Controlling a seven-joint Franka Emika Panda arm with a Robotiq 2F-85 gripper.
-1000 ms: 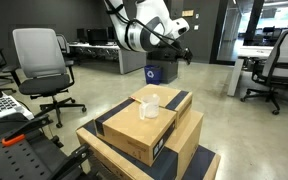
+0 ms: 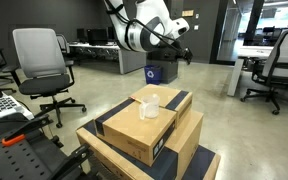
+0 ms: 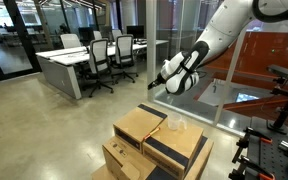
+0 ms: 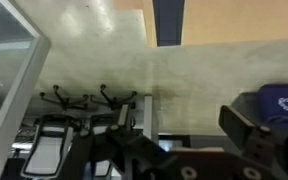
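A translucent whitish cup [image 2: 150, 105] stands on top of a brown box [image 2: 139, 125] in the stack of boxes. In the second exterior view the same cup [image 3: 178, 126] shows near the middle of the boxes' tops. Well above and behind the stack, my gripper [image 2: 187, 56] reaches out at the end of the white arm, far from the cup. Its dark fingers [image 4: 231, 118] are spread in the wrist view, with floor visible between them. No cup appears in the wrist view.
Brown boxes with dark bands [image 2: 184, 135] form a stepped stack. Beyond it are a blue bin [image 2: 153, 75], office chairs [image 2: 44, 70] and open floor. A dark tabletop [image 2: 24, 155] with red clamps lies at the left.
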